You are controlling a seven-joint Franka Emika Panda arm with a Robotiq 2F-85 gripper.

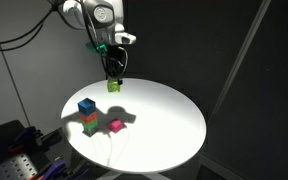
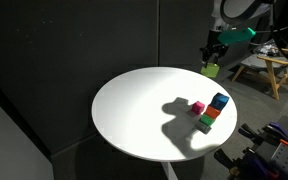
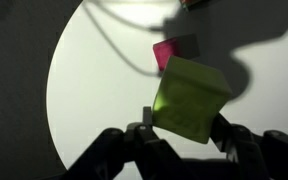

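A yellow-green cube is pinched in my gripper, which is shut on it; in the wrist view it hides part of the table below. Exterior view 1 has this cube hanging above the back of the round white table. Nearer the front stands a stack with a blue cube on top, an orange-red cube beneath it, then a green cube, and a grey cube at the bottom. A pink cube lies on the table beside the stack, apart from it.
Much of the white tabletop is bare, away from the stack. A wooden stool stands on the floor behind the arm. Dark equipment sits off the table's near left edge.
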